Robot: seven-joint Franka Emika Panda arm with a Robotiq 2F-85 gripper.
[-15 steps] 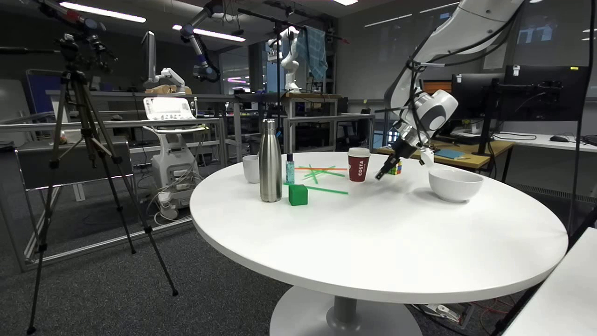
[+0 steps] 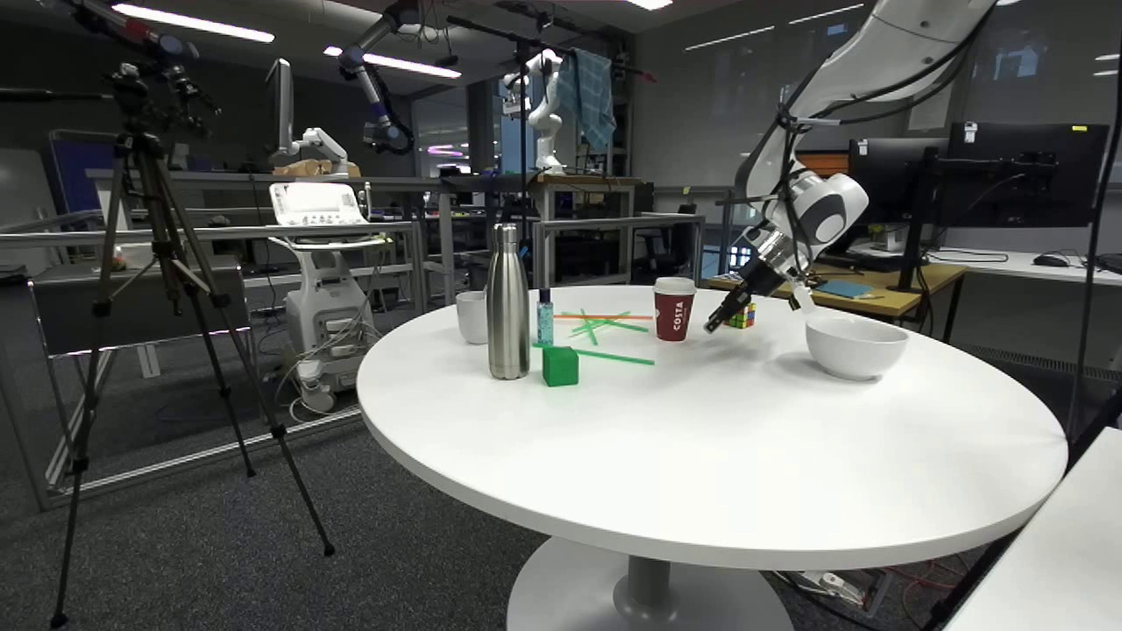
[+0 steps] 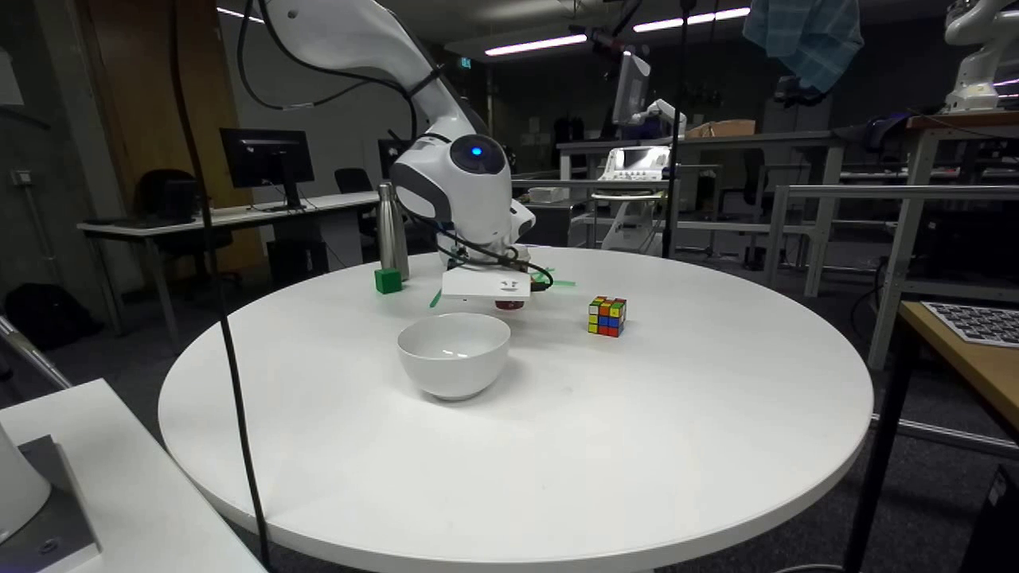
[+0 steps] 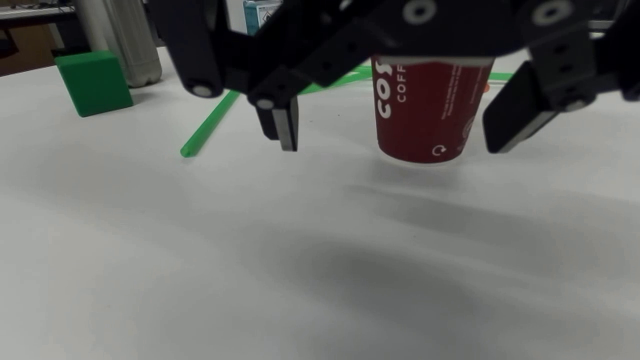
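My gripper is open, with a wide gap between its two dark fingers. Beyond that gap, in the wrist view, a dark red Costa coffee cup [image 4: 424, 114] stands upright on the table, its upper part hidden behind the gripper body. Exterior view 1 shows the cup [image 2: 673, 314] with its pale lid on, and the fingertips just to its right, low over the table and apart from it. From exterior view 2, my hand covers most of the cup [image 3: 510, 305].
A white bowl [image 2: 855, 348] and a Rubik's cube [image 3: 607, 317] are near the arm. Past the cup lie several straws [image 2: 615, 358], with a green cube [image 2: 560, 366], a steel bottle [image 2: 509, 305], a small blue bottle [image 2: 544, 319] and a white mug [image 2: 472, 317]. The table's front [image 2: 736, 463] is clear.
My fingertips have shifted slightly left and up, toward the cup, while the wrist has swung a little right, so the hand slants flatter. The cup and other objects have not moved.
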